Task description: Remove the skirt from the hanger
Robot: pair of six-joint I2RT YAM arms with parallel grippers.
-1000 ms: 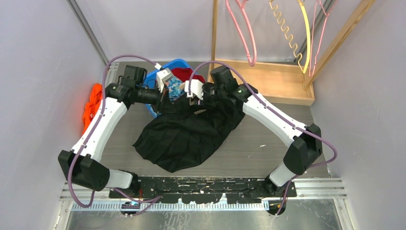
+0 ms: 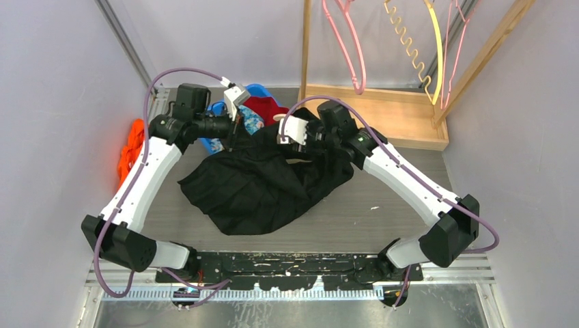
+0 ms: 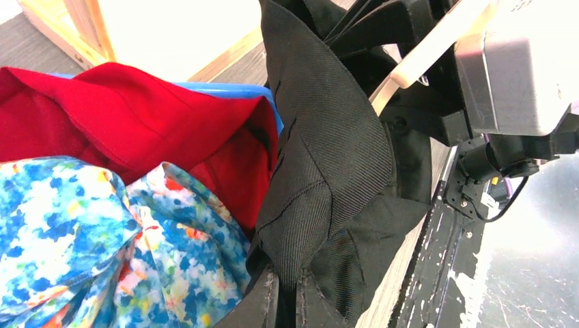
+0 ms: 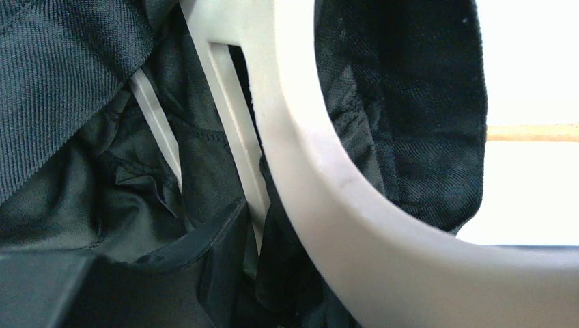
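Observation:
The black skirt (image 2: 252,191) hangs between both arms, its hem spread over the grey floor. In the left wrist view my left gripper is shut on its gathered waistband. A pale hanger (image 4: 300,137) fills much of the right wrist view, with black cloth around and behind it; part of it also shows in the left wrist view beside my right gripper. My right gripper (image 2: 293,137) is at the skirt's upper right; its fingers are largely hidden by cloth and hanger, so their opening cannot be told.
A blue bin (image 2: 256,90) with red cloth (image 3: 150,123) and floral fabric (image 3: 61,232) lies behind the skirt. Orange cloth (image 2: 131,154) lies at the left wall. A wooden rack (image 2: 382,116) with hangers stands at the back right. The front right floor is clear.
My right arm has moved rightward, the left arm slightly up and left in the top view. The skirt's hem has shifted left and upward.

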